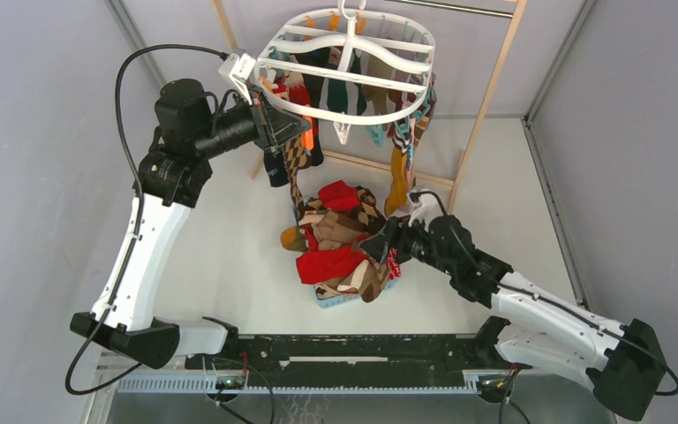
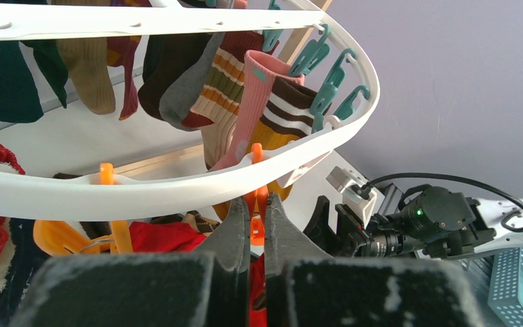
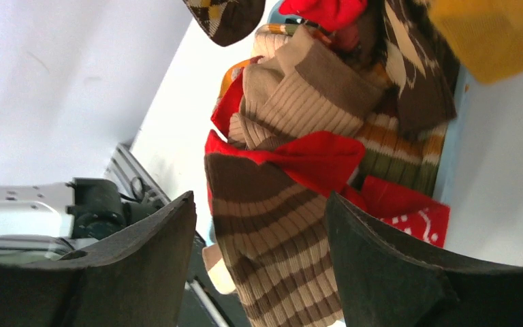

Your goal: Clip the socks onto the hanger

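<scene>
The white oval hanger (image 1: 353,44) has several socks clipped round its rim. My left gripper is shut on an orange clip (image 2: 257,235) at the front of the hanger's rim; no sock shows in that clip. Below lies a heap of loose socks in a light blue basket (image 1: 331,301). Over the basket's right side my right gripper is part open. A brown striped sock (image 3: 272,231) lies between and beyond its fingers, and no grip on it shows. A red sock (image 3: 320,160) lies right behind that one.
A mustard sock (image 1: 398,181) hangs low from the hanger, near my right gripper. Another orange clip (image 2: 109,235) with a sock stands left of the held one. The wooden frame's post (image 1: 485,102) rises at the right. White floor is clear on both sides of the basket.
</scene>
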